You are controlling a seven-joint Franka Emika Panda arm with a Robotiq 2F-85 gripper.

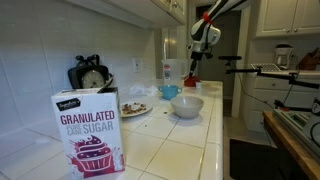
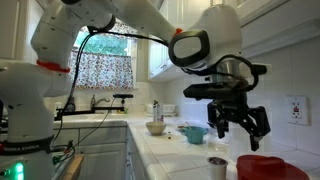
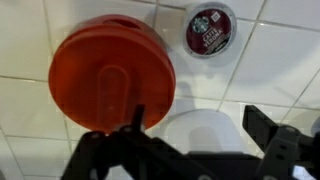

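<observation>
My gripper is open above the white tiled counter, with its two fingers well apart. Beneath the gap lies a pale, rounded white object, partly hidden by the gripper; what it is, I cannot tell. To its left in the wrist view is a large red lidded dish. A small round coffee pod with a dark red label on top sits above it. In exterior view 2 my gripper hangs over the counter, close to the red dish and a small white coffee pod.
Farther along the counter are a light bowl, a blue cup, a plate of food and a sugar box. The tiled wall with an outlet stands behind the gripper.
</observation>
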